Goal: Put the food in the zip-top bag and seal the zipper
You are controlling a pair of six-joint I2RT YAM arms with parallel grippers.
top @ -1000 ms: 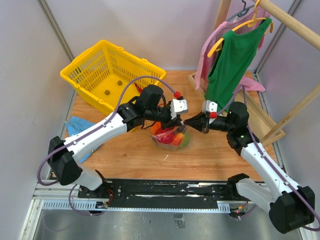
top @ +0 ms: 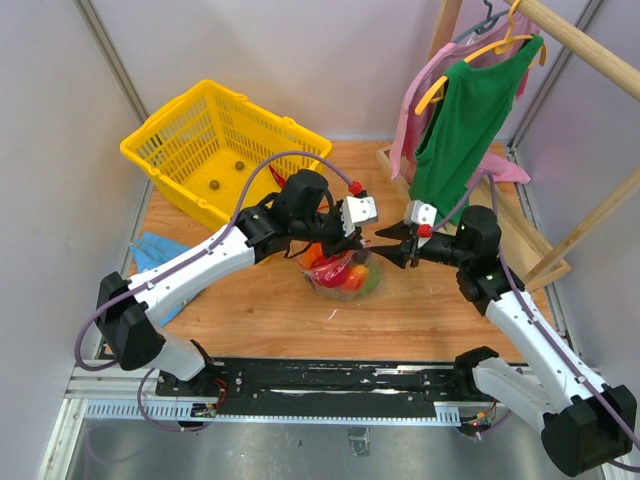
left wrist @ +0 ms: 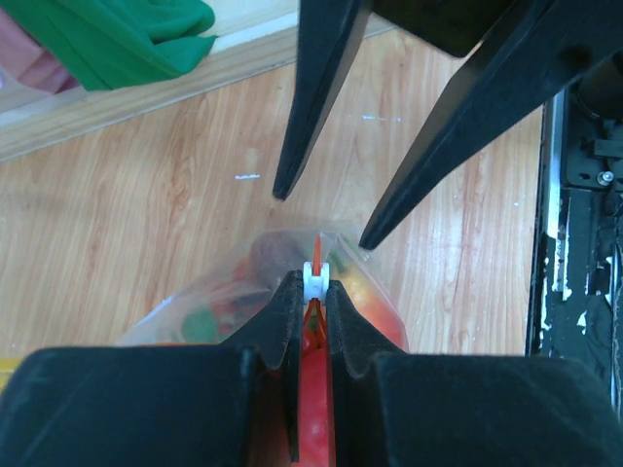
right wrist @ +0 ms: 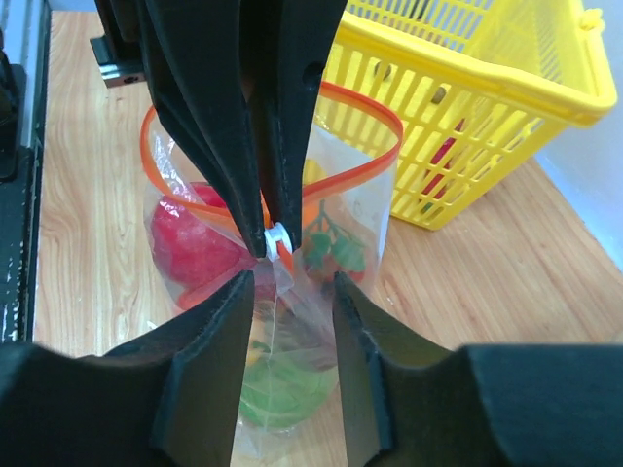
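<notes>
A clear bag of colourful food stands on the table under my left gripper. Its orange zipper strip gapes in a loop on both sides of the left fingers in the right wrist view. Those fingers are shut on the white zipper slider. My right gripper faces the slider with its fingers spread and nothing between them. In the left wrist view, the right fingertips stand apart from the slider, beyond it. Red and green food shows through the plastic.
A yellow basket stands at the back left, close behind the bag. A blue cloth lies at the left. A wooden rack with a green garment stands at the back right. Bare table lies in front.
The right gripper drew back a little from the bag and now has its fingers spread. The left gripper and bag have hardly moved.
</notes>
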